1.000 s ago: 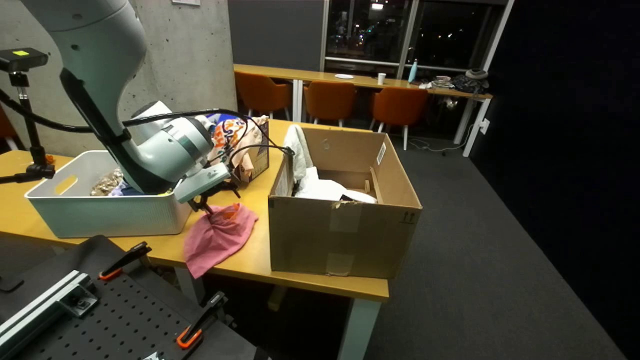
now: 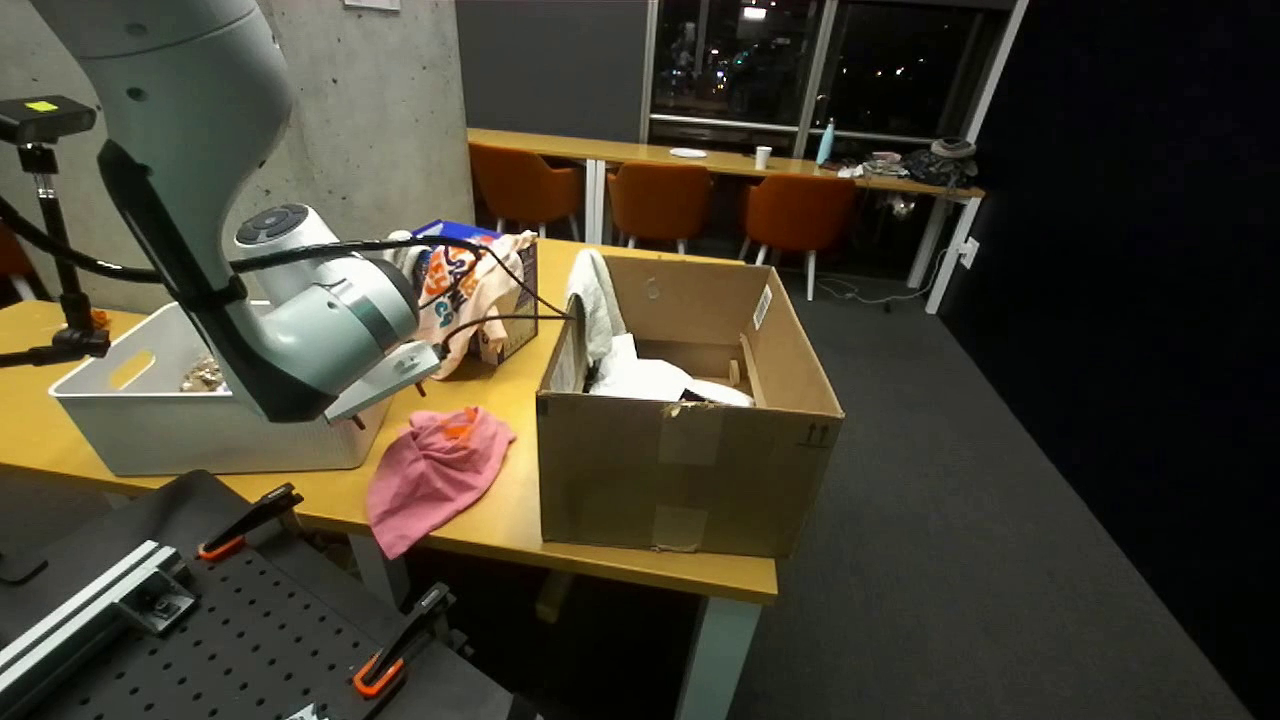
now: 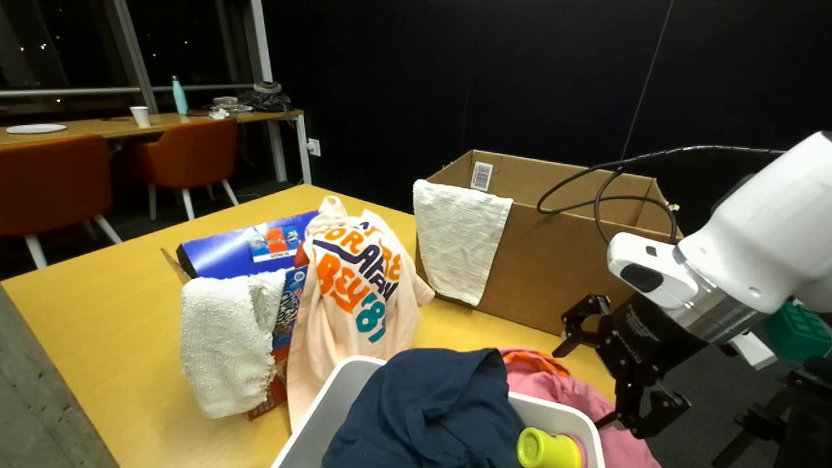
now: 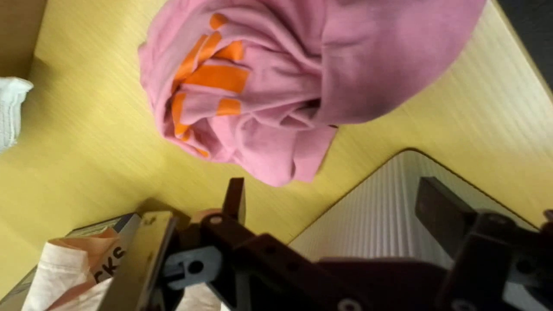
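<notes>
A crumpled pink cloth with orange print (image 2: 438,470) lies on the yellow table between the white bin (image 2: 228,432) and the cardboard box (image 2: 672,480); one end hangs over the table's front edge. In the wrist view the same pink cloth (image 4: 280,77) fills the upper middle, beyond the fingertips and apart from them. My gripper stands open, its black fingers wide apart with no object held. One finger (image 4: 440,210) appears in front of the bin's wall. From the second exterior view, the gripper (image 3: 597,366) is over the bin's corner and the pink cloth.
Navy cloth (image 3: 425,405) and a yellow-green cup (image 3: 550,448) are in the bin. A peach printed cloth (image 3: 355,288) and white cloth (image 3: 230,339) drape over boxes. Another white cloth (image 3: 461,238) hangs on the cardboard box's side. Cables loop near the box.
My arm has lifted and drawn back leftward toward the bin, away from the pink cloth. The cloth stays in about the same place on the table.
</notes>
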